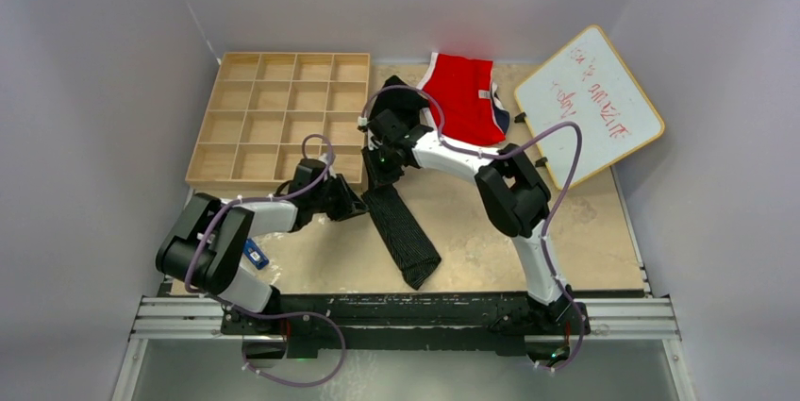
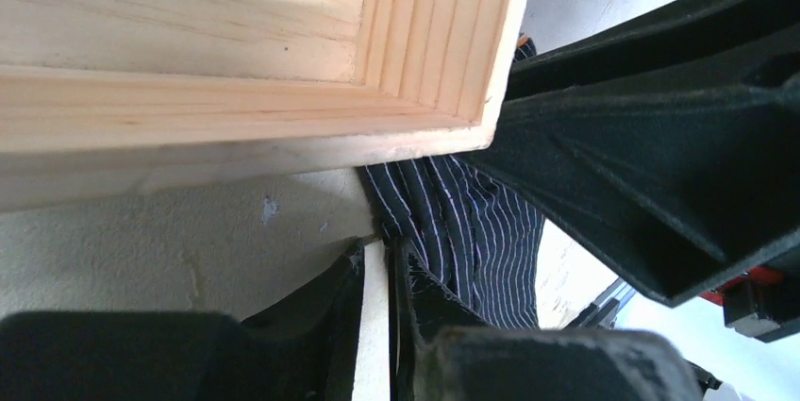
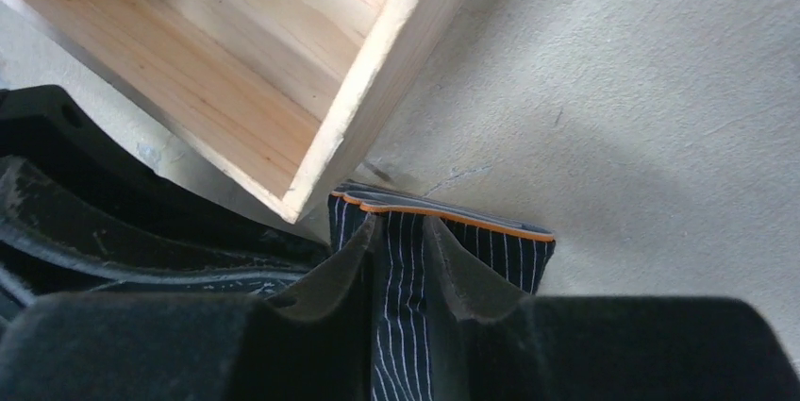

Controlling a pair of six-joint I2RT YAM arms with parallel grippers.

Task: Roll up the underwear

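Observation:
The underwear lies as a long, narrow, dark strip with fine pale stripes, slanting toward the table's front. Its far end, with an orange-edged band, is beside the tray's corner. My right gripper is shut on the underwear near that band; bunched striped cloth shows between its fingers. At the strip's left edge, my left gripper is shut on the underwear at its fingertips, with a narrow strip of bare table visible lower between the fingers. In the left wrist view the right gripper's fingers partly cover the cloth.
A wooden compartment tray stands close behind the left gripper, its corner almost over the cloth. Folded red cloth and black cloth lie at the back. A whiteboard leans at right. The table right of the strip is clear.

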